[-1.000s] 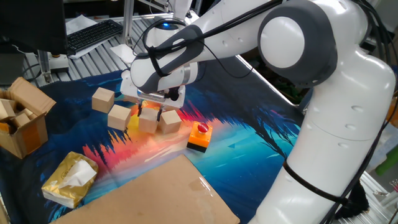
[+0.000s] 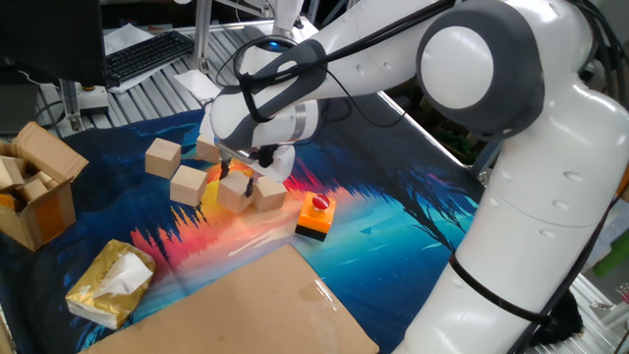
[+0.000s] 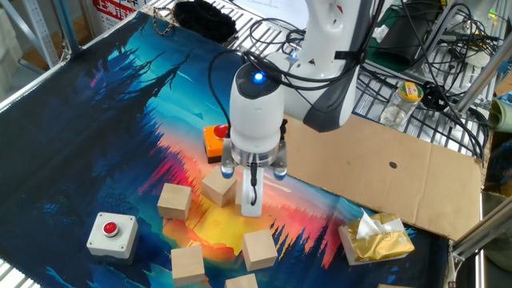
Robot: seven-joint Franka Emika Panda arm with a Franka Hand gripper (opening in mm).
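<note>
My gripper (image 2: pixel 237 176) points down over a plain wooden block (image 2: pixel 235 194) in exterior view 1. One dark finger stands at either side of the block's upper part; whether they press on it cannot be made out. From above, in exterior view 2, the gripper (image 3: pixel 254 171) and its white housing hide most of that block. Close on its right in exterior view 1 sits another wooden block (image 2: pixel 269 194). More blocks lie to the left: one block (image 2: pixel 188 185) near, one block (image 2: pixel 163 157) farther out, and one block (image 2: pixel 207 148) partly behind the hand.
An orange box with a red button (image 2: pixel 315 215) stands right of the blocks. A white button box (image 3: pixel 112 236), a gold tissue pack (image 2: pixel 112 284), a carton of blocks (image 2: pixel 44 205) and a flat cardboard sheet (image 2: pixel 241 310) surround the area. The cloth between blocks and sheet is clear.
My gripper has turned about its vertical axis, with its fingers staying around the same block. That block looks slightly turned too. The other blocks have not visibly moved.
</note>
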